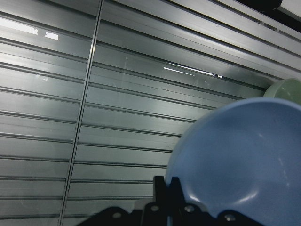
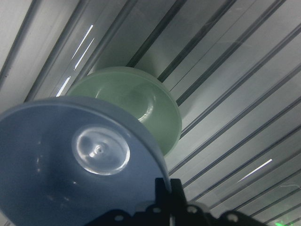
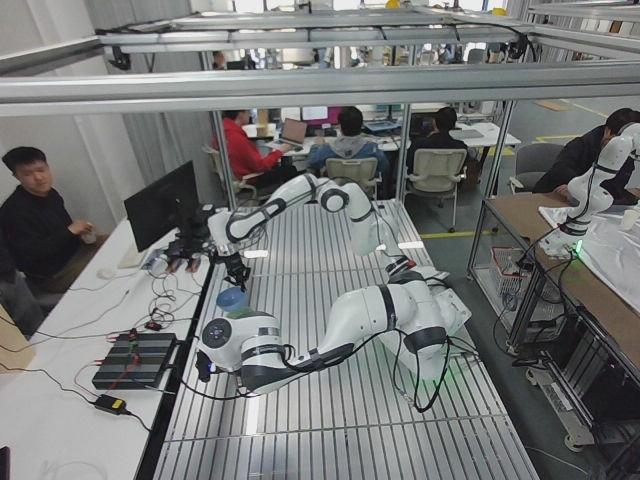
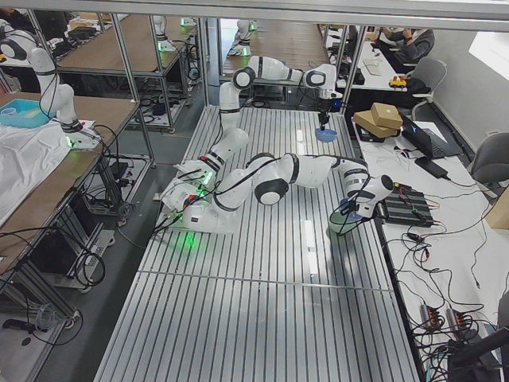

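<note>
My left gripper is shut on the rim of a blue bowl (image 1: 235, 160); this arm is in the foreground of the camera left view and at the back of the camera right view. My right gripper is shut on another blue bowl (image 2: 51, 165), held above a green bowl (image 2: 131, 94), which it partly covers in the right wrist view. The green bowl also peeks out behind the left bowl in the left wrist view.
The slatted metal table (image 4: 278, 318) is mostly clear. A desk (image 4: 437, 270) with cables, black boxes and a monitor runs along one side. A neighbouring bench (image 3: 520, 215) with another arm stands on the other.
</note>
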